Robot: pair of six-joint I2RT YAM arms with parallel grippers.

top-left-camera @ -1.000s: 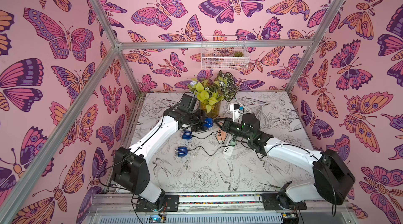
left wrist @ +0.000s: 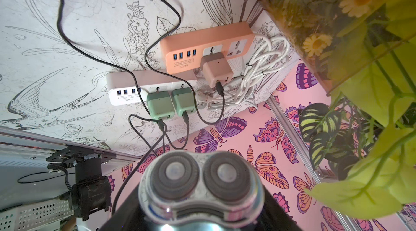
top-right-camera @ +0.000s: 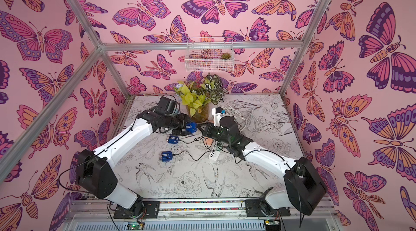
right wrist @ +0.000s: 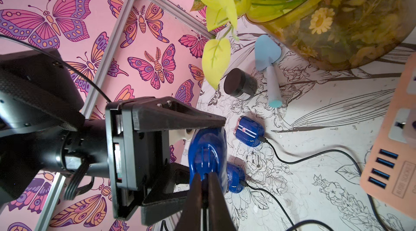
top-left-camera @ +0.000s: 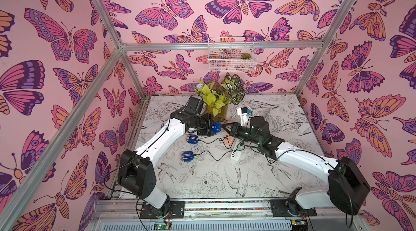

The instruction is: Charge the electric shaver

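A blue electric shaver is held in the air by my left gripper, which is shut on it; its base faces my right gripper. The shaver's two round heads fill the lower part of the left wrist view. My right gripper is shut, its fingertips right in front of the shaver's base. Whether they touch it, or pinch a thin dark cable, cannot be made out. Two other blue shavers lie on the table, each with a black cable at its end. Green adapters sit in the white power strip.
An orange power strip with a pink adapter lies beside the white one. The glass plant pot stands close behind both grippers. A dark jar and a blue trowel lie nearby. The front table is clear.
The right arm's elbow has shifted slightly right and down, while its fingertips stay near the shaver's base. The left arm and the held shaver look unmoved.
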